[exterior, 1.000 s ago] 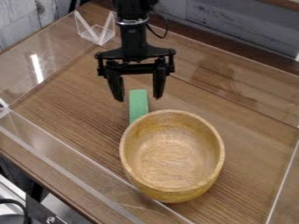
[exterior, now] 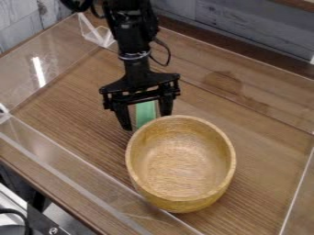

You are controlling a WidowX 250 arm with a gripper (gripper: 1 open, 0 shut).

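Note:
My black gripper (exterior: 145,114) hangs low over a small green block (exterior: 146,107), its two fingers open, one on each side of the block. Part of the block is hidden by the gripper. Just in front of them, toward the lower right, a large yellow oval bowl (exterior: 181,163) stands on the wooden table (exterior: 73,101), empty inside.
A clear plastic item (exterior: 98,29) lies near the back left edge. A white wall runs along the back. The table is clear to the left and right. Cables show at the lower left corner.
My gripper has come down and forward from behind the green block to around it, with the arm leaning lower. The bowl has not moved.

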